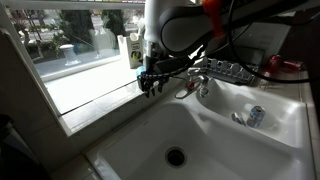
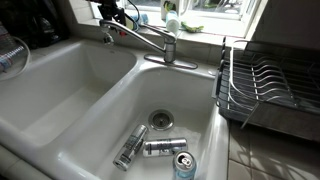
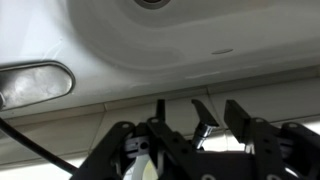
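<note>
My gripper [image 1: 152,84] hangs over the tiled ledge between the white sink [image 1: 130,155] and the window. In the wrist view the gripper has a narrow dark object [image 3: 205,120] with pale glints between its fingers. What that object is cannot be made out. Two silver cans [image 2: 130,147] [image 2: 163,148] lie on their sides in one basin, and a third can [image 2: 184,166] is upright near its front wall.
The chrome faucet [image 2: 168,45] rises behind the divider between the basins. A black dish rack [image 2: 270,80] stands beside the can basin. Bottles and other items [image 1: 128,48] line the windowsill. The other basin [image 2: 60,90] looks empty.
</note>
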